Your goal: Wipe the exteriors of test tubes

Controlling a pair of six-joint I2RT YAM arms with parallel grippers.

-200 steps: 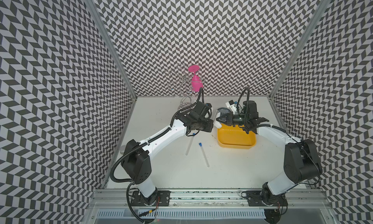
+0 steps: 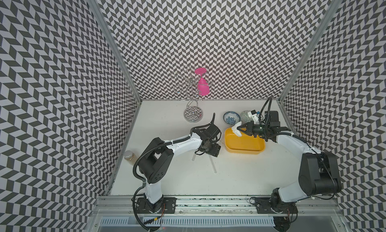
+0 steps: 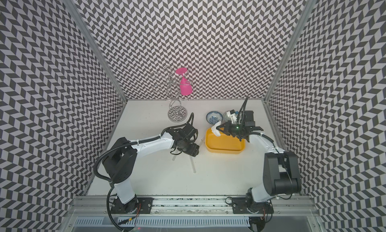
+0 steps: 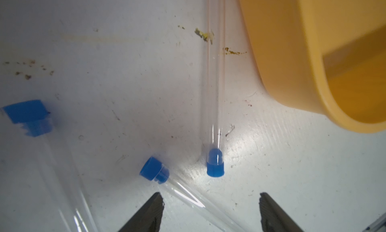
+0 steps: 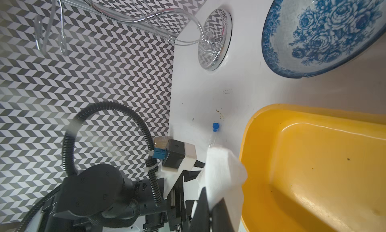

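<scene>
Three clear test tubes with blue caps lie on the table in the left wrist view. One tube [image 4: 216, 91] runs along the yellow basin's side, a second tube [image 4: 205, 207] lies slanted below it, and a third tube [image 4: 66, 183] is at the left. My left gripper stands open over the slanted tube, and no tube is between its fingers. In the right wrist view, a white cloth [image 5: 223, 171] is pinched in my right gripper. That gripper and the cloth [image 2: 236, 128] hover at the basin's back left corner.
The yellow basin [image 2: 245, 150] stands right of the tubes. Behind it is a blue-patterned bowl [image 2: 231, 118]. A chrome stand [image 2: 193, 113] with a pink funnel-like piece [image 2: 203, 87] rises at the back, and a capped jar [image 2: 129, 156] is at the left edge. The front table is clear.
My left gripper has come down and toward the front over the tubes. A tube now lies beside the basin where none showed one second ago. The right gripper has drawn rightward with the cloth.
</scene>
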